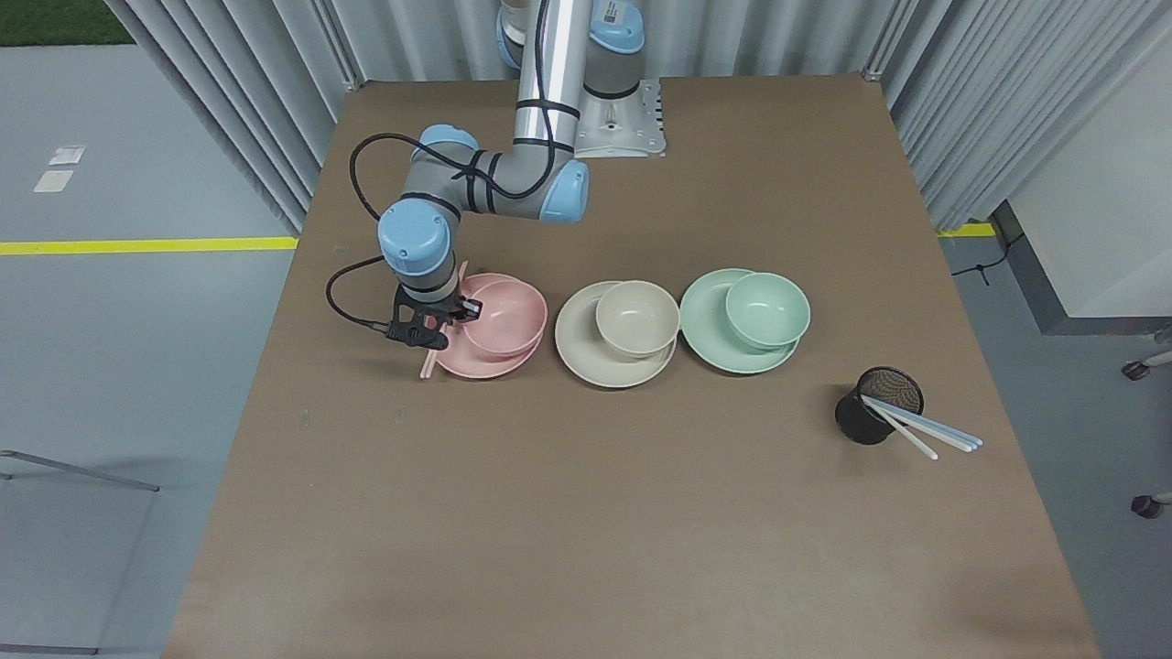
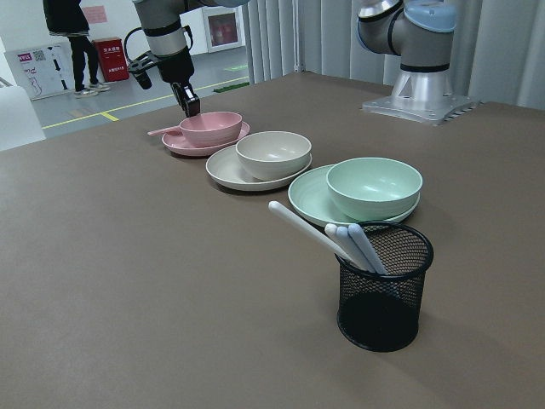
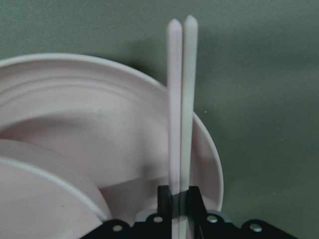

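Note:
My gripper is shut on a pair of pale chopsticks (image 3: pixel 174 99) pointing up the wrist view, over the edge of a pink plate (image 3: pixel 109 124). A pink bowl (image 3: pixel 40 199) stands on that plate, left of the chopsticks. In the front view the gripper is at the plate's left side, with the pink bowl (image 1: pixel 507 317) beside it. A white bowl (image 1: pixel 637 313) on a white plate (image 1: pixel 593 362) and a green bowl (image 1: pixel 768 307) on a green plate (image 1: pixel 706 324) stand to the right.
A black mesh cup (image 2: pixel 377 315) with several white and bluish chopsticks (image 1: pixel 923 434) stands at the front right. The near part of the table (image 1: pixel 615 527) is otherwise clear. The robot's base (image 2: pixel 421 106) is at the back.

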